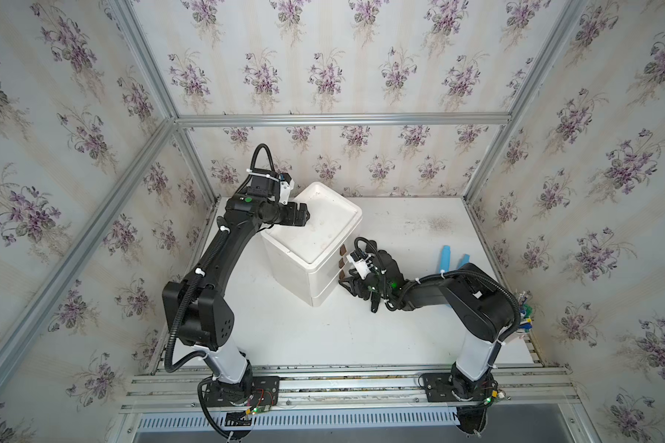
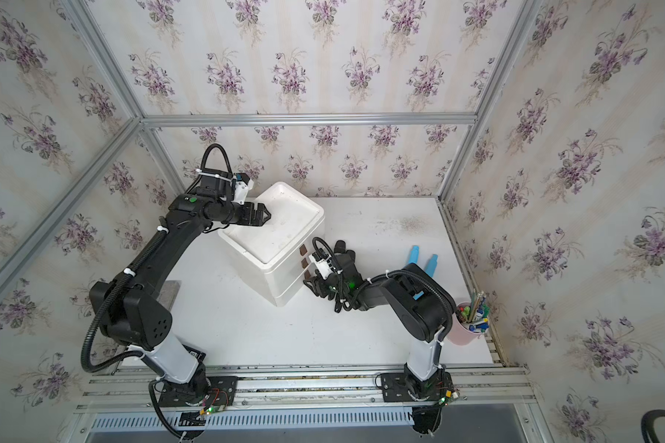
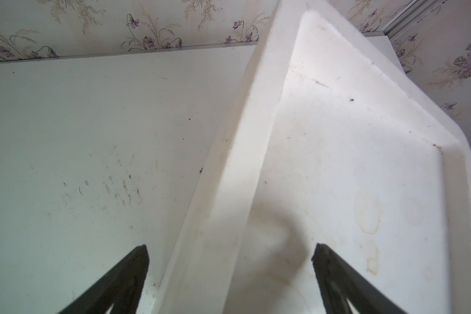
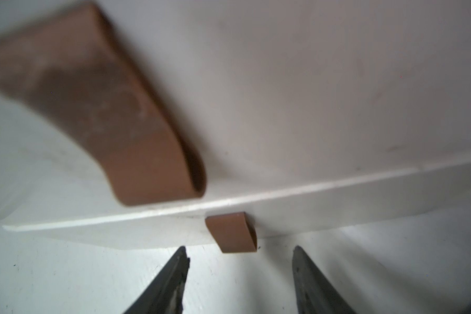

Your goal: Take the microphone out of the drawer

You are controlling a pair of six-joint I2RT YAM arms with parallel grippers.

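Observation:
A white plastic drawer cabinet (image 1: 288,265) stands left of centre, its brown leather tabs facing right. My left gripper hangs open over the tray-like top, astride its near left rim (image 3: 225,172), apparently holding nothing. My right gripper is open low beside the drawer front, just in front of the lower brown tab (image 4: 230,233), with the larger upper tab (image 4: 146,167) above it in the right wrist view. No microphone is visible in these views.
Two light-blue objects (image 2: 413,254) lie at the right, partly behind the right arm. A pink cup of pens (image 2: 461,332) stands at the front right. The back right of the white table (image 2: 377,221) is clear. Wallpapered walls surround it.

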